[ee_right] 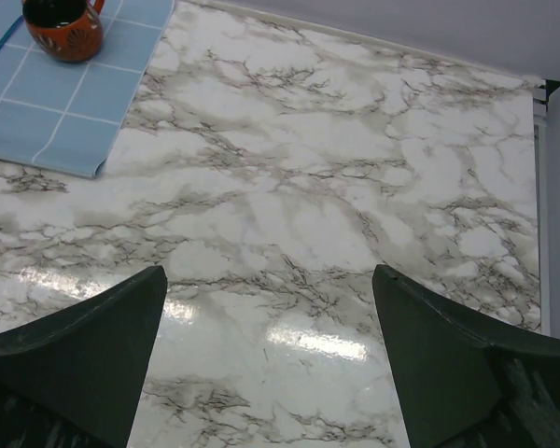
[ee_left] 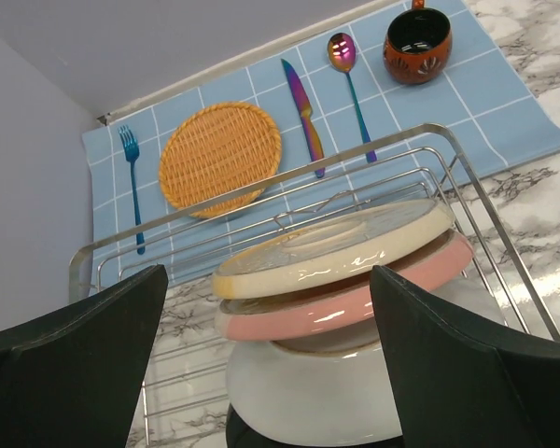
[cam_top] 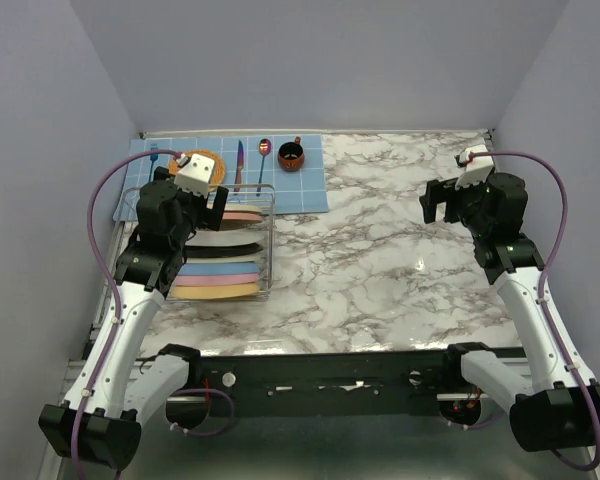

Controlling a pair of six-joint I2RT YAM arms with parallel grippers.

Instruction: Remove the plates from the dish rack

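A wire dish rack (cam_top: pixel 271 245) stands on the left of the counter, holding several plates. Toward the front lie a blue plate (cam_top: pixel 218 268), a pink plate (cam_top: pixel 216 281) and a yellow plate (cam_top: pixel 216 292), with a black plate (cam_top: pixel 235 250) behind them. At the rack's back, a cream plate (ee_left: pixel 327 252) leans against a salmon plate (ee_left: pixel 308 315), above a white dish (ee_left: pixel 308 397). My left gripper hangs open over the rack's back end, nothing held between its fingers. Over bare counter on the right, my right gripper is open and empty.
Behind the rack, a blue mat (cam_top: pixel 302 190) carries a woven trivet (ee_left: pixel 220 154), a fork (ee_left: pixel 133 182), a knife (ee_left: pixel 302 107), a spoon (ee_left: pixel 353 89) and a brown mug (cam_top: pixel 291 156). The marble counter (cam_top: pixel 365 260) is clear from its middle to the right.
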